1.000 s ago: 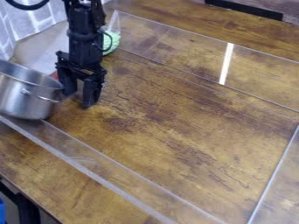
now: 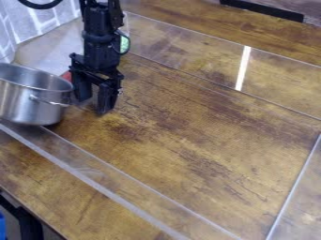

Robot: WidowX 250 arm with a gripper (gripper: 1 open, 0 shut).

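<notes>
My black gripper [image 2: 93, 94] is low over the wooden table at the upper left, just right of a large steel pot [image 2: 30, 94]. Its dark fingers are open and hold nothing. A small red item [image 2: 66, 76] is partly hidden behind the pot and gripper. A green object [image 2: 124, 44] sits behind the arm.
Most of the wooden table [image 2: 207, 131] to the centre and right is bare. Clear strips run along the left and right edges, and a dark ledge [image 2: 264, 9] lies at the top right.
</notes>
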